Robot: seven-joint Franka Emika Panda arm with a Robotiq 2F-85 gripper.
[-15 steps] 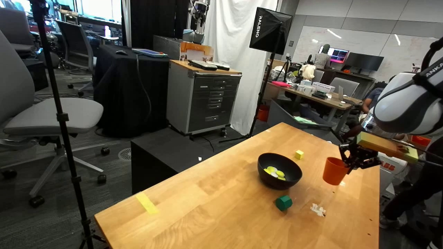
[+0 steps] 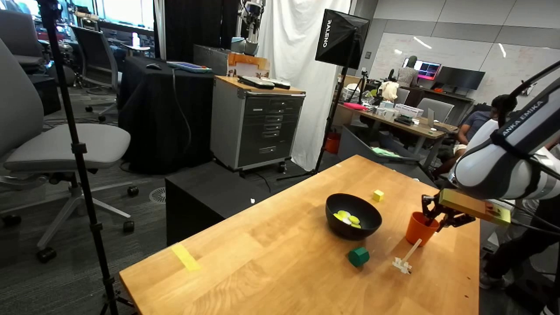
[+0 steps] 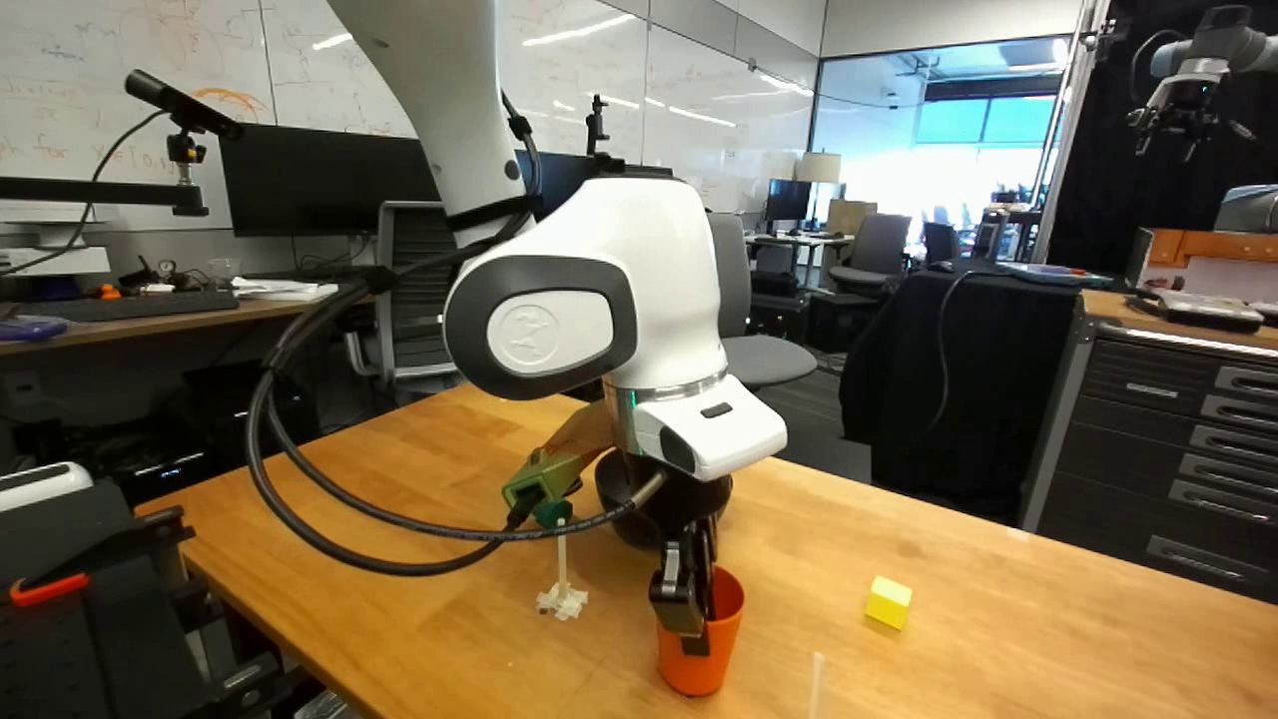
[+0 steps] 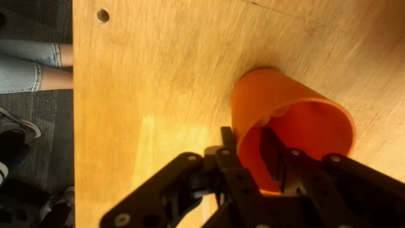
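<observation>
An orange cup (image 2: pixel 418 234) stands upright on the wooden table, near the table's right side in exterior view 1. My gripper (image 2: pixel 434 225) is at its rim. In the wrist view the gripper straddles the wall of the cup (image 4: pixel 262 93), one finger inside and the other outside. A gap shows between the fingers, so it is part open around the wall. Small pale shapes inside the cup are too hidden to identify. The arm covers part of the scene in exterior view 2, where the cup (image 3: pixel 701 665) shows below the fingers.
A black bowl (image 2: pixel 331 212) holds several yellow and white pieces. Nearby lie a green block (image 2: pixel 359 257) and a yellow cube (image 2: pixel 378 195). A pale stick (image 2: pixel 412 250) rises from white tape close to the cup. The table's left half is mostly clear, apart from yellow tape (image 2: pixel 186 257).
The cup has come down and slightly left in exterior view 1, together with my gripper. The fingers have parted around its wall. A pale stick now shows at the white tape.
</observation>
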